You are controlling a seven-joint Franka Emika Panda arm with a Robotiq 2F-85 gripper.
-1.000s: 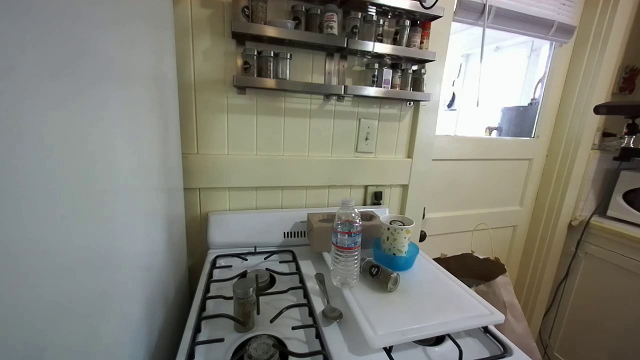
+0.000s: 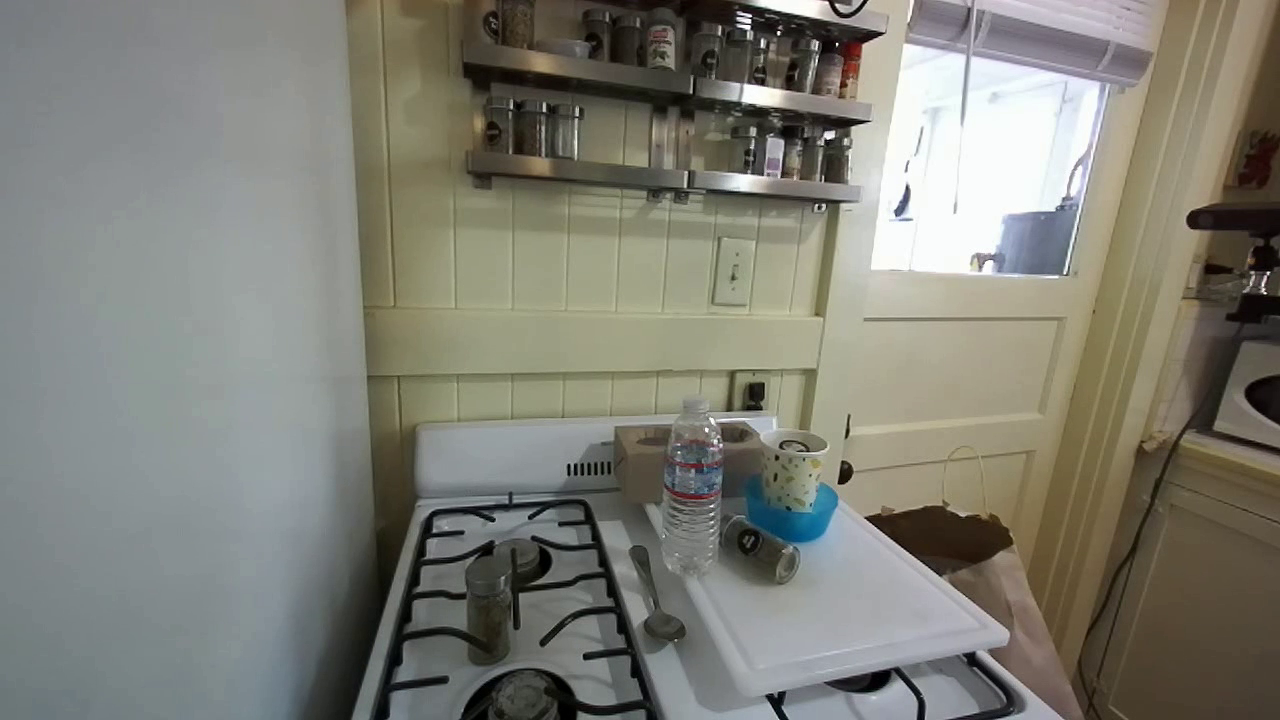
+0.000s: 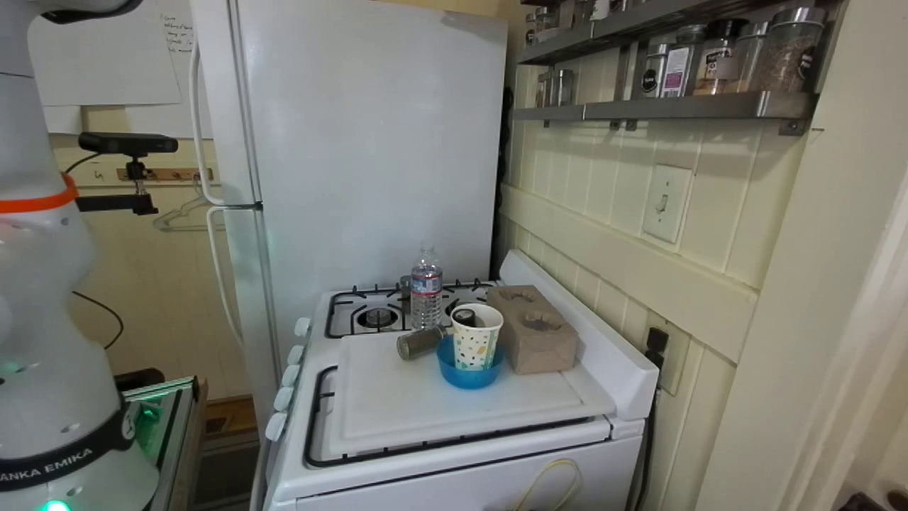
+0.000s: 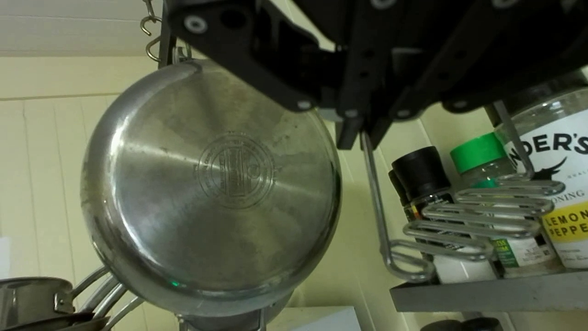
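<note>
In the wrist view my gripper is shut on a metal wire masher. One straight wire of the masher [image 4: 376,193] runs down from between the dark fingertips, and its zigzag head spreads to the right. A second wire rises on the right and passes behind the gripper's body, so the masher's upper part is hidden. Left of the fingers hangs a large steel pan, its round bottom [image 4: 165,220] facing the camera. Neither exterior view shows the gripper or the masher.
Spice bottles, including a green-capped one [image 4: 478,150], stand behind the masher head on a metal shelf [image 4: 496,292]. On the stove are a water bottle [image 2: 692,516], spoon [image 2: 654,600], white board [image 2: 864,600], tipped jar [image 2: 768,552], blue bowl [image 2: 792,518] and patterned cup [image 3: 477,349].
</note>
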